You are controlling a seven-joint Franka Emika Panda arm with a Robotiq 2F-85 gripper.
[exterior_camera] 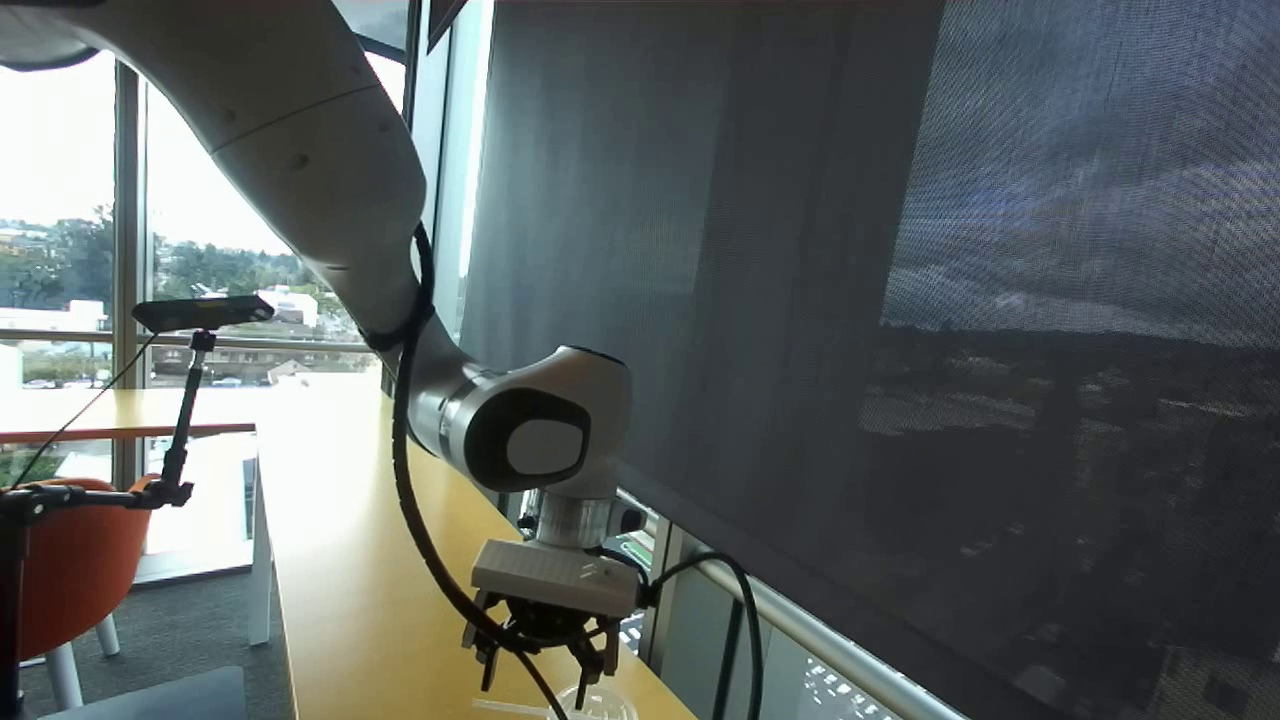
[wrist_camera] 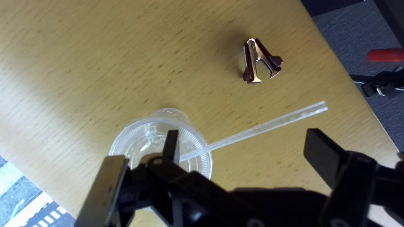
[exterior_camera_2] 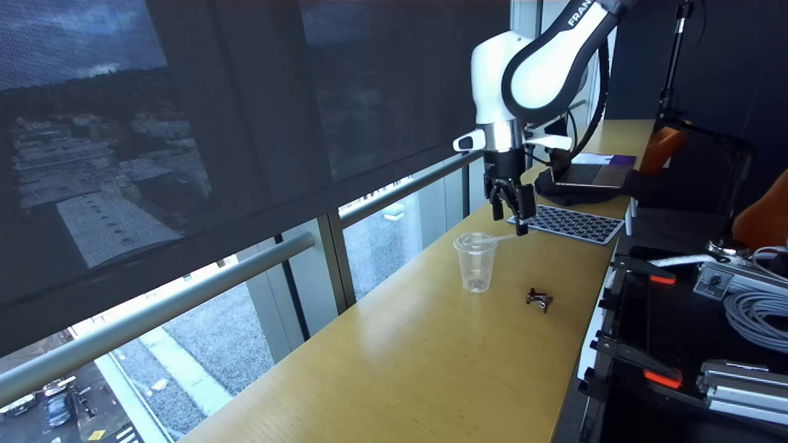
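A clear plastic cup with a lid (exterior_camera_2: 476, 267) stands upright on the table near the window side. A pale translucent straw (wrist_camera: 267, 126) slants out from over its lid toward the table's other edge. My gripper is open above them, its fingers wide apart. In the wrist view one finger overlaps the cup (wrist_camera: 132, 142) and the straw's near end, while the other is off to the right beyond the straw. Whether that finger touches the lid cannot be told. On the bare table lies a dark brown and metal staple remover (wrist_camera: 256, 62).
A grey patterned board (exterior_camera_2: 572, 224) and a laptop (exterior_camera_2: 587, 175) occupy the table behind the gripper. Along the window runs a metal rail (exterior_camera_2: 406, 189). Clamps with red-orange ends (exterior_camera_2: 662, 379) grip the other table edge. The near stretch of table is clear.
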